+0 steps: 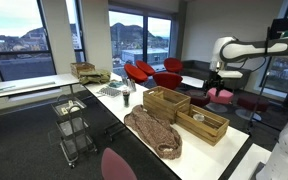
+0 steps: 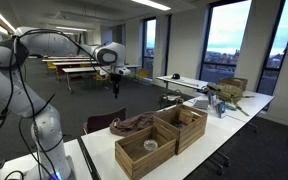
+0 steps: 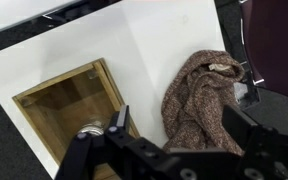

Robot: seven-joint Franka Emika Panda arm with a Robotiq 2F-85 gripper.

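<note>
My gripper (image 1: 217, 89) hangs well above the white table, with nothing between its fingers. In the wrist view its fingers stand wide apart over the table. A rumpled brown cloth (image 3: 199, 103) lies below, toward the right of that view, and also shows as the brown cloth (image 1: 154, 132) in exterior view 1. To the left is an open wooden box (image 3: 72, 100) holding a small round, clear or silvery item (image 3: 92, 129), partly hidden by the gripper. Behind this box stands a second wooden box (image 2: 189, 122), its contents unclear.
Bare white table (image 1: 199, 160) lies in front of the cloth and box. Farther along stand a dark cup (image 1: 126, 98) and assorted items. A wheeled cart (image 1: 74, 130) is off to the left, and a dark red chair (image 1: 116, 165) sits near the table edge.
</note>
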